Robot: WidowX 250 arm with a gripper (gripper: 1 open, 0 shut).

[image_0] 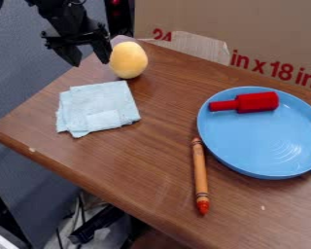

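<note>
My black gripper (88,54) is at the top left, just above and left of a yellow egg-shaped object (128,60), its fingers apart with nothing visible between them. A folded pale cloth (96,107) lies below it on the wooden table. To the right, a blue plate (262,146) holds a red object with a handle (249,102). An orange crayon (200,175) lies beside the plate.
A cardboard box (236,34) stands along the back. The table's left edge (28,126) drops to a grey floor area. The front left of the tabletop (125,175) is clear.
</note>
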